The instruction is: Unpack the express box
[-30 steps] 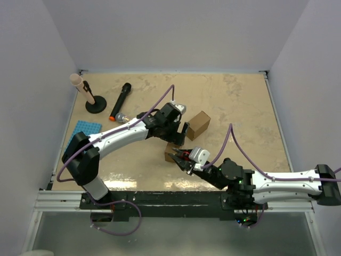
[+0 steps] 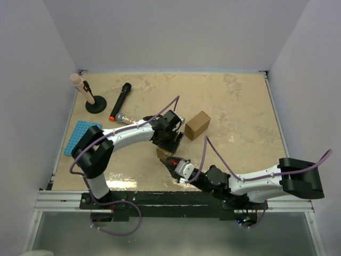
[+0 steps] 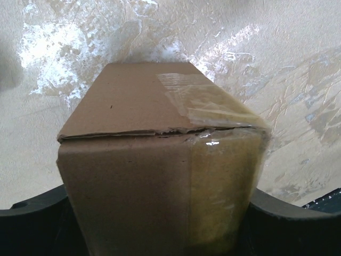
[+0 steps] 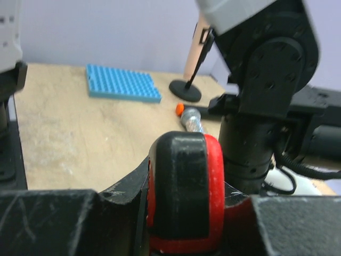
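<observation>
A taped cardboard box lies at the table's front centre, largely under my grippers in the top view. My left gripper is over it; in the left wrist view its dark fingers flank the box, though whether they grip it cannot be told. My right gripper is low at the box's front, shut on a red-and-black tool, its tip hidden.
A second box stands behind right. At the left are a blue mat, a microphone on a stand, a black microphone and a glittery one. The right of the table is otherwise clear.
Both grippers and the box under them have shifted left and slightly toward the front. The right gripper still carries the red-and-black tool.
</observation>
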